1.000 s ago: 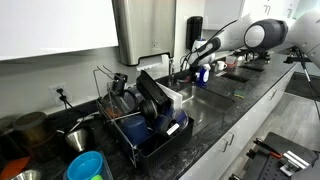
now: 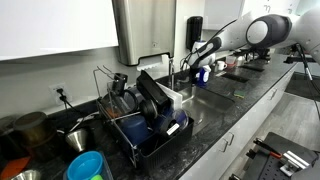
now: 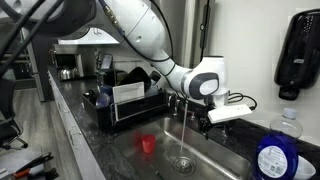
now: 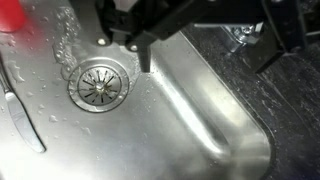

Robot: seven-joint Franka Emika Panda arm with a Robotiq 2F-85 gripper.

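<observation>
My gripper is open over the right rim of the steel sink, with nothing between its fingers. In exterior view 2 the gripper (image 3: pixel 222 118) hangs to the right of the faucet (image 3: pixel 181 104). A thin stream of water appears to fall from the spout into the basin. A chrome fitting (image 4: pixel 238 36) on the dark counter shows between the fingers in the wrist view. The drain (image 4: pixel 99 88) and wet steel lie below left. From exterior view 1, the arm (image 2: pixel 207 50) reaches over the far end of the sink; its fingertips are too small to make out.
A red cup (image 3: pixel 148 144) stands in the sink, and a knife (image 4: pixel 24 122) lies there. A blue-labelled bottle (image 3: pixel 277 150) stands close to the sink's right end. The loaded dish rack (image 2: pixel 160 140) occupies the counter at the other end.
The arm at the far end of the sink has shifted only slightly. Everything else looks the same.
</observation>
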